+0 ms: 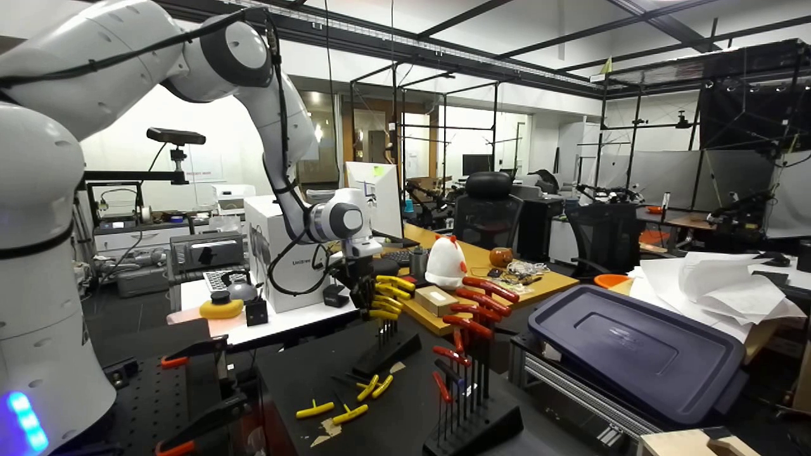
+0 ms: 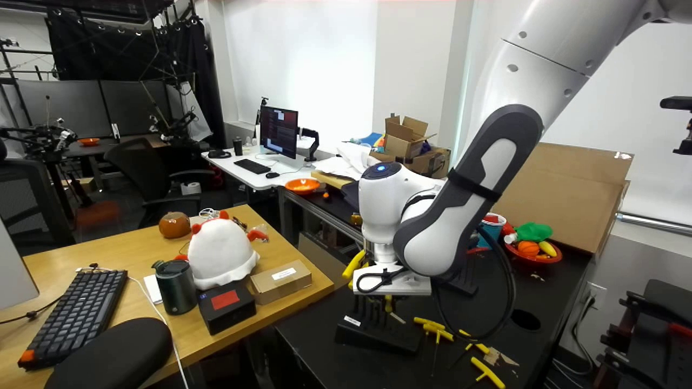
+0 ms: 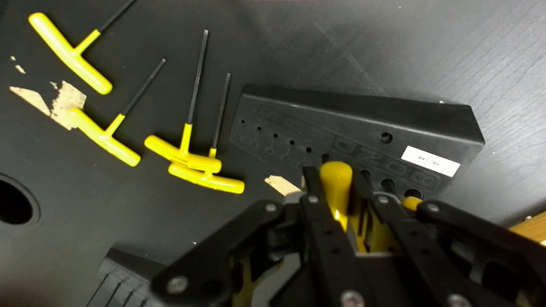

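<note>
A yellow T-handle hex key (image 3: pixel 336 181) is clamped between the fingers of my gripper, seen in the wrist view. Its shaft is hidden beneath the handle. Below sits the black wedge-shaped holder (image 3: pixel 430 138), with a row of empty small holes at its left. In exterior view 1, several yellow handles (image 1: pixel 393 292) stand over that holder (image 1: pixel 391 353), my gripper (image 1: pixel 365 292) at their left side. Several more yellow hex keys (image 3: pixel 105 138) lie loose on the black table, left of the holder. From exterior view 2 the arm covers the fingers.
A second black holder with red-handled hex keys (image 1: pixel 483 308) stands to the right in exterior view 1. A box (image 1: pixel 435 301) and a white plush toy (image 1: pixel 446 263) occupy the wooden desk behind. Black table surface beyond the holder is bare in the wrist view.
</note>
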